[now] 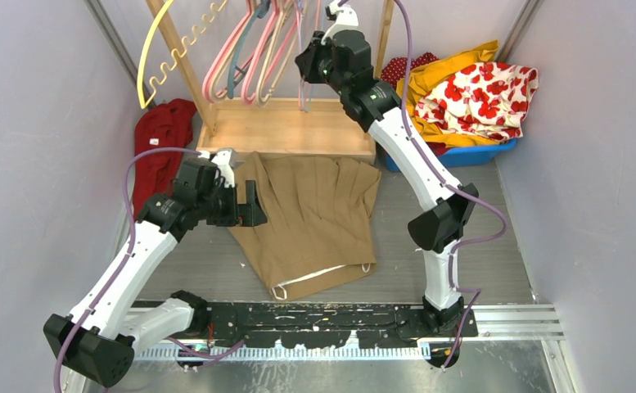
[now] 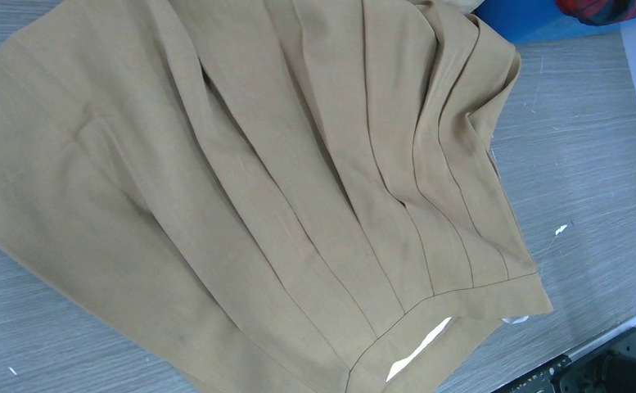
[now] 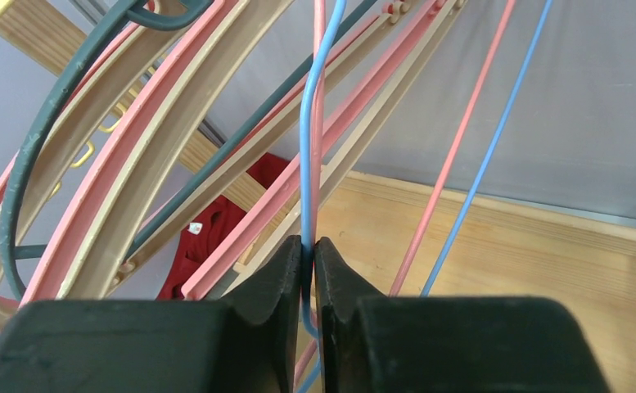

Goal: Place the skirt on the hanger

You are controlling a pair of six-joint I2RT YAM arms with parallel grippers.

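Observation:
The brown pleated skirt (image 1: 318, 217) lies flat on the grey floor, its waistband toward the front with a white strip showing. It fills most of the left wrist view, pleated cloth (image 2: 298, 164) spread out. My left gripper (image 1: 253, 205) is open above the skirt's left side, holding nothing. Up at the rack, my right gripper (image 1: 302, 65) is shut on a light blue hanger (image 3: 308, 164). A pink hanger (image 3: 453, 147) runs right behind the blue one at the fingertips; whether it is pinched too is unclear. Several other hangers (image 1: 253, 57) hang to the left.
A wooden rack base (image 1: 290, 123) stands behind the skirt. Red cloth (image 1: 163, 143) lies at left. At right, a blue bin (image 1: 478, 155) holds yellow and red-flowered cloth (image 1: 482, 98). Bare floor (image 1: 453, 270) shows at the front right.

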